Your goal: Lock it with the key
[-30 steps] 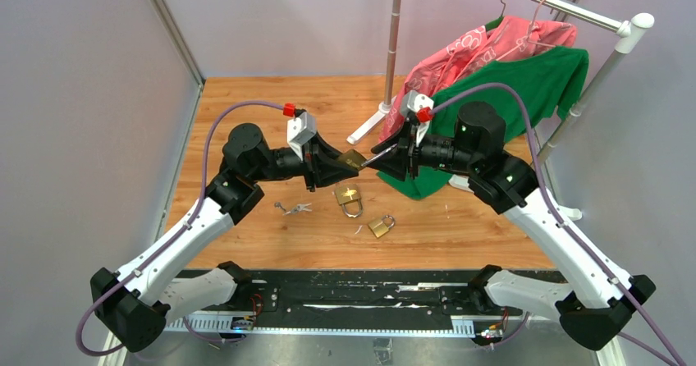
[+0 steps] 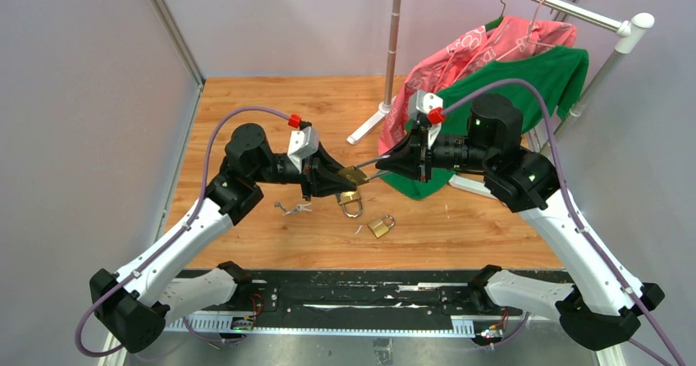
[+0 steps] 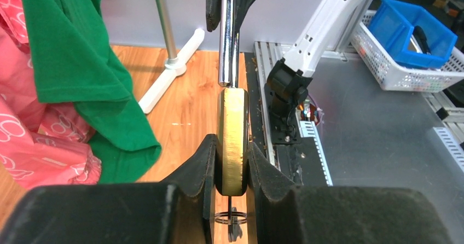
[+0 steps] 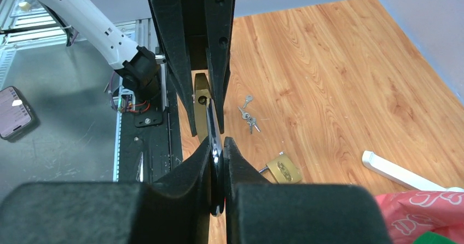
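Observation:
A brass padlock is held upright between the fingers of my left gripper, with a key ring dangling below it. In the top view that padlock sits between both hands above the table. My right gripper has the padlock's steel shackle between its fingers, pointing toward the left hand. A padlock and another padlock lie on the table, beside loose keys.
Pink and green garments hang from a rack at the back right, reaching down to the wooden table. The white rack foot stands on the table. The table's front and left are mostly clear.
The right arm has moved rightward, away from the left, and the shackle shows longer out of the padlock body. The left gripper has shifted only slightly.

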